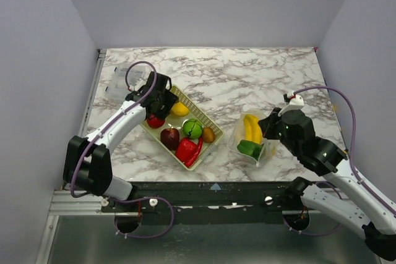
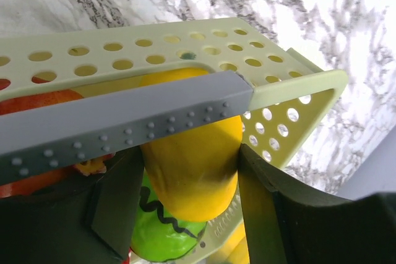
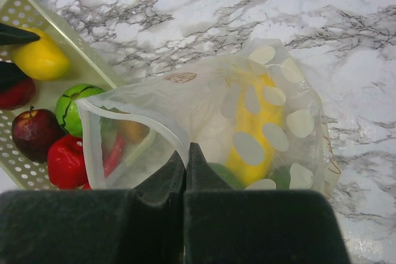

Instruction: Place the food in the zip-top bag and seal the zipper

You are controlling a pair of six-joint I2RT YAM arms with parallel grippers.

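Clear and polka-dotted, the zip top bag [image 3: 204, 106] has its mouth spread toward the basket. My right gripper is shut on the bag's rim. Two yellow bananas [image 1: 252, 129] and a green pepper [image 1: 250, 148] show inside the bag. Over the basket's far left part, my left gripper [image 1: 166, 104] has its fingers on either side of a yellow lemon [image 2: 193, 177]. The fingertips appear to touch the lemon; whether they grip it cannot be told. A grey bar [image 2: 133, 119] with raised dots crosses in front of the lemon.
The pale green basket [image 1: 210, 121] also holds a dark red apple [image 1: 169, 138], a small watermelon [image 1: 192, 129], a red pepper [image 1: 186, 149], a chili [image 1: 195, 153] and a brown kiwi [image 1: 208, 135]. A clear lid [image 1: 117, 83] lies behind it. The table's back middle is clear.
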